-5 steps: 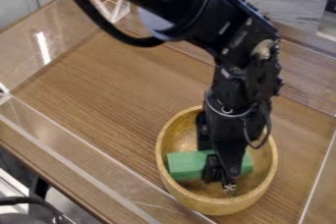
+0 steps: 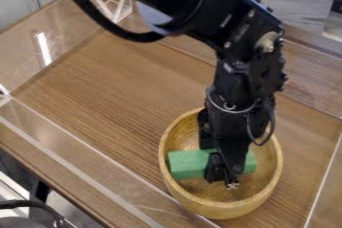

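Note:
A yellow bowl (image 2: 221,201) stands on the wooden counter at the lower middle. In it lies a green object (image 2: 190,164), roughly block-shaped. My black gripper (image 2: 223,168) reaches down from the top of the view into the bowl, shut on the green object, with its fingers over the object's middle and right part. The arm hides part of the bowl's back and of the object.
The bare wooden counter (image 2: 107,102) takes up the left and middle, with clear room left of the bowl. A grey marbled wall runs along the back. Black cables show at the bottom left corner.

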